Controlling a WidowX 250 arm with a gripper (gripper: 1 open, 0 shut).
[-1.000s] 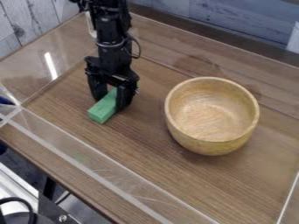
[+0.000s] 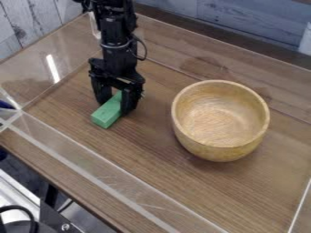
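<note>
A black robot arm hangs from the top middle, its gripper (image 2: 116, 91) low over a green block (image 2: 107, 113) lying on the wooden table. The fingers reach down around the upper end of the block; whether they grip it or only rest about it I cannot tell. A round wooden bowl (image 2: 220, 121) stands to the right, apart from the block.
The brown table (image 2: 145, 191) has bare room in front, to the left and behind the bowl. Dark cables and objects lie past its left edge at the lower left, and a pale wall runs along the back right.
The gripper and green block have shifted very slightly; otherwise the scene looks the same.
</note>
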